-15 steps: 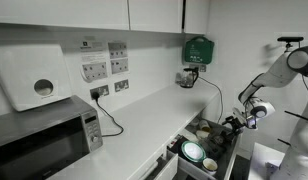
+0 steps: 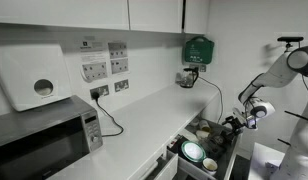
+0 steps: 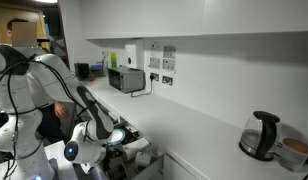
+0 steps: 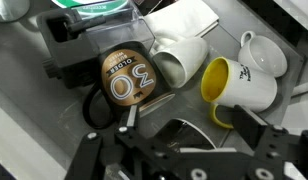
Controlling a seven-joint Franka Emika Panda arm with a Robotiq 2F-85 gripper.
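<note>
My gripper is open over a drawer of crockery, its two dark fingertips wide apart in the wrist view. Low between them shows a dark vessel with a pale rim [image 4: 184,130], partly hidden by the gripper. A black mug with a round brown logo [image 4: 132,75] lies just beyond the left finger. Beyond the gap are a white mug on its side [image 4: 182,62] and a white mug with a yellow inside [image 4: 239,84]. Another white cup [image 4: 263,53] sits at the upper right. In exterior view 1 the gripper [image 2: 235,123] is low at the drawer's right end.
A plate [image 2: 192,151] and a pale bowl [image 2: 209,164] occupy the drawer's nearer part. A black block-like item [image 4: 69,38] stands beside the logo mug. The long white counter [image 2: 134,120] is mostly clear; a microwave [image 2: 49,140] sits at its left, and a glass kettle [image 3: 259,134] at its other end.
</note>
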